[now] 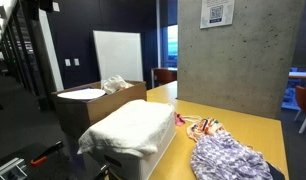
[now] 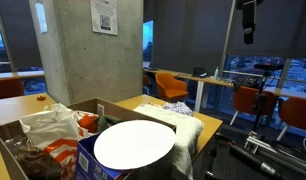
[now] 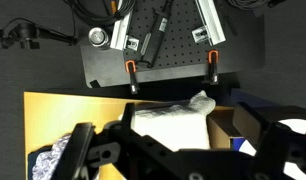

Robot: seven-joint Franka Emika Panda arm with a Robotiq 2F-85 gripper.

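A folded white cloth lies draped over a white box near the table's front edge. Next to it stands a large cardboard box holding white items. From above, the wrist view shows the white cloth below the fingers of my gripper, which stand wide apart with nothing between them. High over the scene, part of the arm hangs at the upper right of exterior view 2. A crumpled patterned cloth rests on the yellow table, clear of the gripper.
A white round plate lies atop the cardboard box, beside a plastic bag. Colourful fabric lies behind the patterned cloth. The yellow table is bare toward the concrete pillar. A black perforated mounting plate adjoins the table.
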